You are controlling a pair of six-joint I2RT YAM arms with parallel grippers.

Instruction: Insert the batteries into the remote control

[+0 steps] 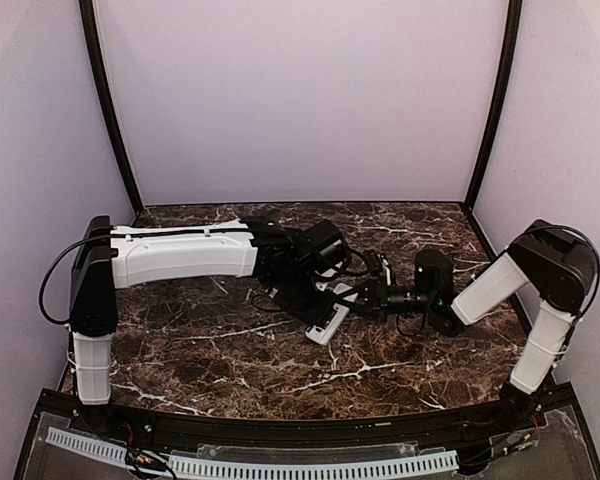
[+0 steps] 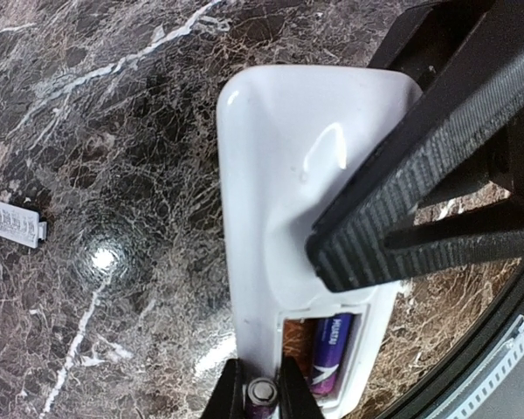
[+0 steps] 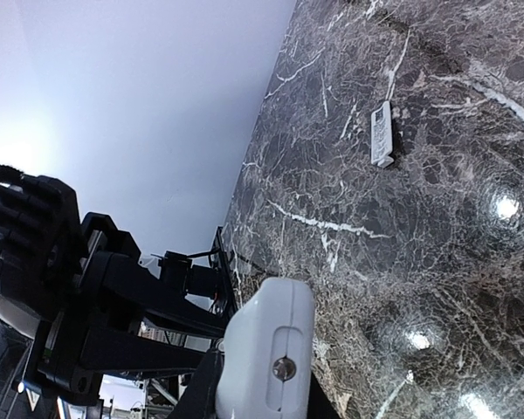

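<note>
The white remote (image 1: 323, 330) is held above the marble table, with my right gripper (image 1: 365, 298) shut on it; the black fingers cross its body in the left wrist view, and its end (image 3: 266, 340) fills the bottom of the right wrist view. In its open compartment lies a purple battery (image 2: 330, 349) beside a bare brown slot (image 2: 297, 340). My left gripper is shut on a second battery (image 2: 260, 403), seen end-on at the compartment's near left corner. In the top view the left gripper's tips are hidden by its arm.
A small white rectangular piece lies on the table (image 3: 437, 227), also seen in the right wrist view (image 3: 382, 133). Walls enclose the table's sides and back. The front and back areas of the marble are clear.
</note>
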